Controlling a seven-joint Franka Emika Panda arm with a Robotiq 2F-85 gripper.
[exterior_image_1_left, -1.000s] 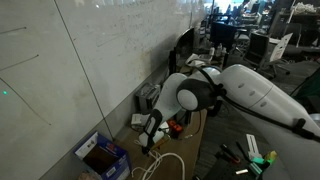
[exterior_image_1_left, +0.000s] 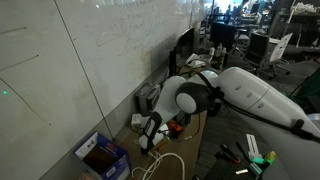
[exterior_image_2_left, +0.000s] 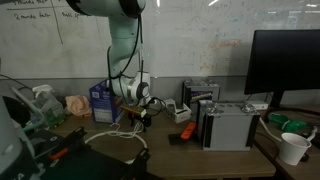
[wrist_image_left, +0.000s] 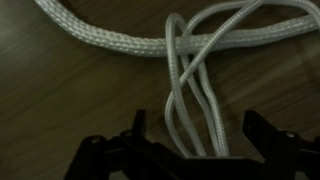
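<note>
White rope lies on the brown tabletop in the wrist view: a thick braided piece (wrist_image_left: 110, 38) runs across the top, and a thinner cord (wrist_image_left: 212, 110) loops over it and down toward me. My gripper is open, its dark fingers apart on either side of the thin cord's strands. The cord's lower end is hidden behind the gripper body. In exterior view 2 the gripper (exterior_image_2_left: 136, 118) points down close to the table, with the white rope (exterior_image_2_left: 120, 136) around it. Whether the fingers touch the table cannot be told.
A blue box (exterior_image_2_left: 101, 100) stands behind the gripper to the left. To the right are a red-and-black tool (exterior_image_2_left: 183, 133), a grey metal box (exterior_image_2_left: 228, 128), a monitor (exterior_image_2_left: 285, 60) and a white mug (exterior_image_2_left: 294, 148). A whiteboard wall (exterior_image_2_left: 215, 45) closes off the back.
Over the last second the arm and gripper have shifted slightly in exterior view 1, apparently lower. The rope and the boxes look the same.
</note>
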